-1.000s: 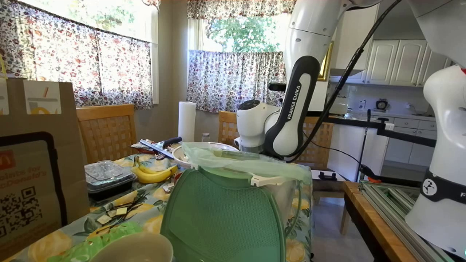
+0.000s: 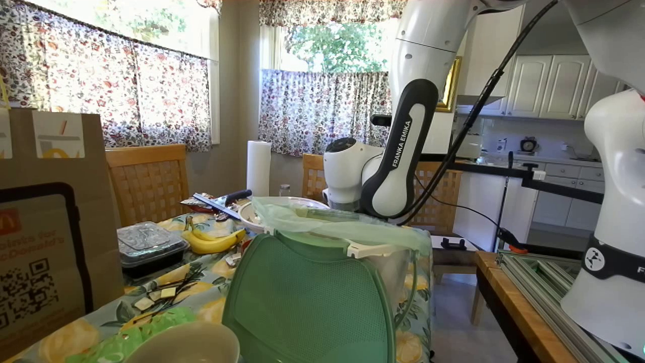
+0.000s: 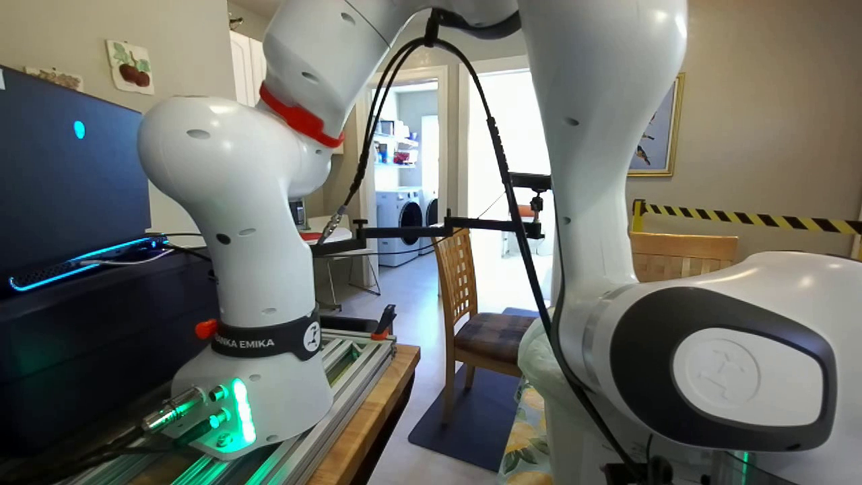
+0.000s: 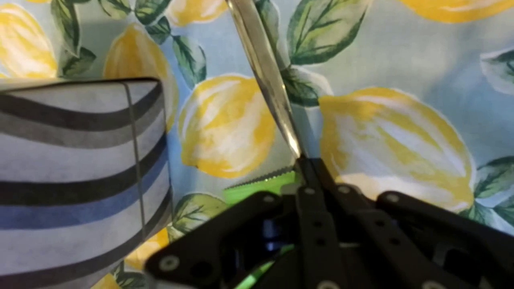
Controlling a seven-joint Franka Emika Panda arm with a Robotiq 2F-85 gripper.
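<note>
In the wrist view a slim metal utensil [image 4: 265, 67] slants over the lemon-print tablecloth [image 4: 409, 58], its narrow lower end meeting the fingertips of my gripper. The gripper is shut, its black fingers pressed together. Whether the utensil's thin end is pinched between them or lies just beyond them, I cannot tell. A bright green strip [image 4: 260, 187] with a toothed edge shows beside and behind the fingers. In exterior view 1 the gripper is hidden behind a green mesh container [image 2: 308, 296] and its plastic bag [image 2: 326, 221].
A striped object [image 4: 82, 159] stands close to the left of the gripper. Elsewhere on the table are bananas [image 2: 211, 242], a black lidded tray [image 2: 151, 245], a white bowl [image 2: 248, 218], a paper bag [image 2: 54, 236] and a paper-towel roll [image 2: 258, 169]. Bare cloth lies right of the fingers.
In exterior view 1 the forearm and wrist have shifted slightly to the left. The objects on the table look unmoved there.
</note>
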